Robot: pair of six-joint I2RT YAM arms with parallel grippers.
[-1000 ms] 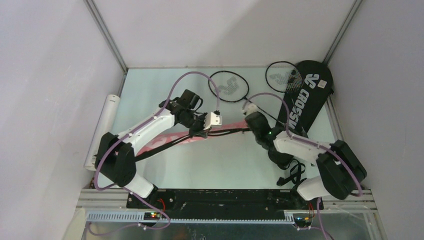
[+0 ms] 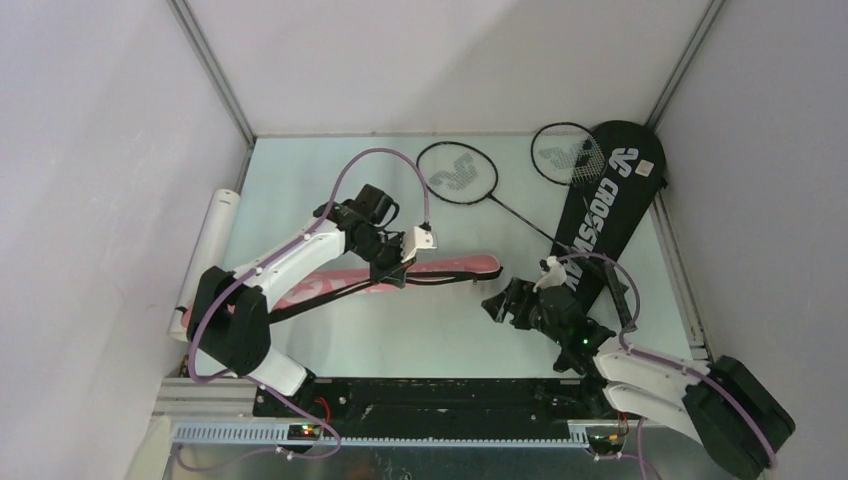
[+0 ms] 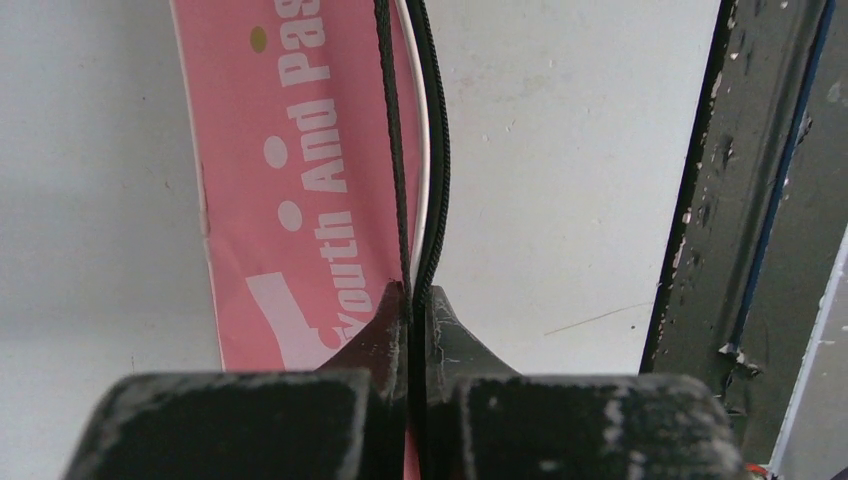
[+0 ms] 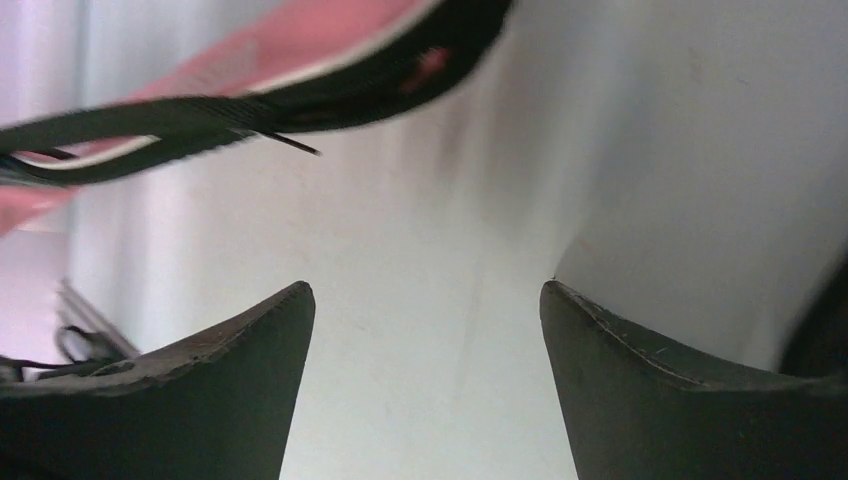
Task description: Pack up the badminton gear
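Observation:
A long pink bag [image 2: 460, 267] with a black zip edge lies across the middle of the table. My left gripper is shut on this black zip edge [image 3: 430, 140], and the pink panel [image 3: 290, 160] with white lettering spreads beside it. Just past the bag's right end, my right gripper stands open, only bare table between its fingers. One racket [image 2: 457, 172] lies at the back centre, its shaft running toward the right arm. A second racket [image 2: 567, 153] rests partly over the black racket cover [image 2: 632, 165] at the back right.
A pale roll [image 2: 215, 225] runs along the table's left edge. The right arm hides the lower end of the black cover. Bare tabletop [image 2: 430, 335] is free at the front centre, before the dark front rail [image 2: 460, 405].
My right gripper has come away from the bag's right end and moved toward the front. The left gripper has shifted slightly left and stays at the zip edge.

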